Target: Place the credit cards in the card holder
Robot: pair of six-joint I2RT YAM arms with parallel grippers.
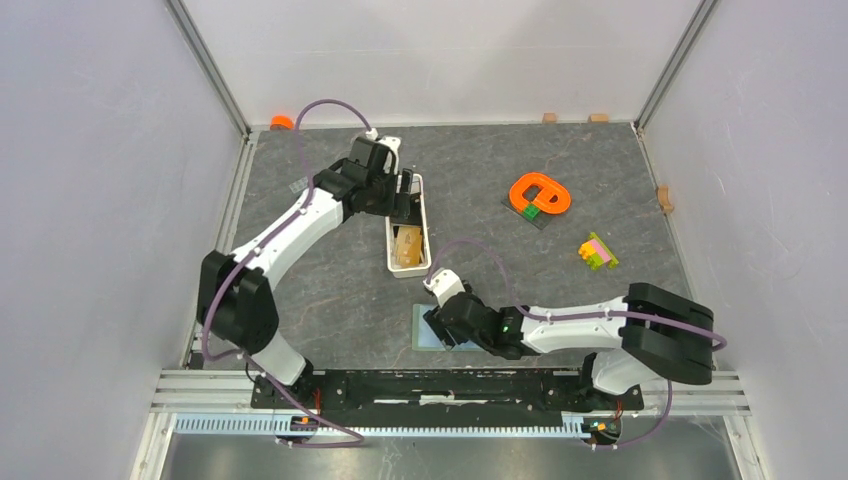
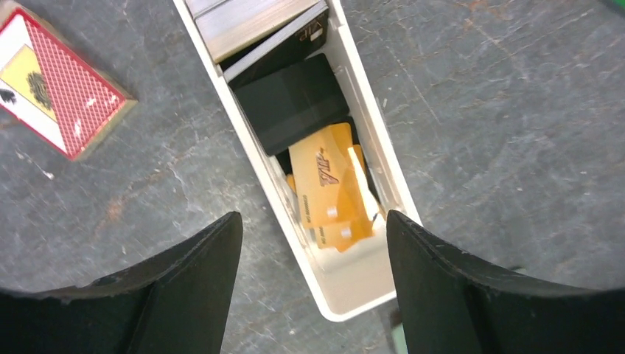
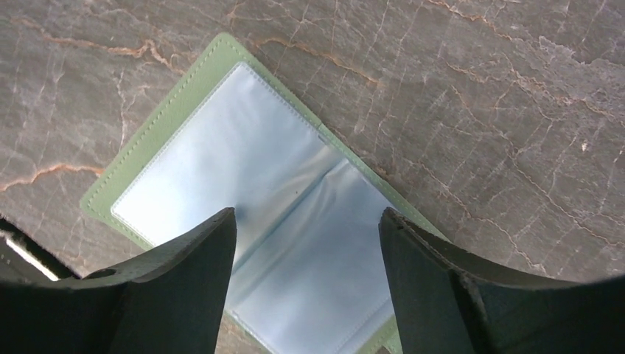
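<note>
A white tray (image 2: 357, 291) holds several cards: an orange card (image 2: 324, 177) lying near one end, a black card (image 2: 295, 103) leaning beside it, and pale cards (image 2: 254, 22) toward the other end. Over this tray hangs my left gripper, its fingers apart with nothing between them. The card holder (image 3: 214, 158), pale green with clear bluish pockets, lies flat and unfolded on the table. Above it is my right gripper, fingers parted and empty. In the top view the right gripper covers part of the holder. Whether a card sits in its pockets I cannot tell.
A red, white and yellow box (image 2: 59, 88) lies beside the tray in the left wrist view. Farther right are an orange ring-shaped toy (image 1: 540, 193) and colourful toy blocks (image 1: 598, 251). The table between tray and toys is clear.
</note>
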